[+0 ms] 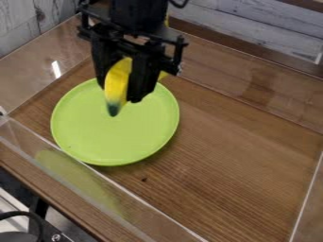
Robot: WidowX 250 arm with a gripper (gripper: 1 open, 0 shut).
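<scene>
My black gripper (124,71) hangs over the upper part of a round green plate (113,132) on the wooden tray floor. It is shut on a yellow elongated object (117,83) with a darker green tip pointing down, held above the plate. The fingers partly hide the object, so exactly what it is cannot be told.
Bare wooden surface (233,170) fills the right and front right. A white wall runs along the back right and a clear rim along the front left. A yellow item shows behind the arm at the top.
</scene>
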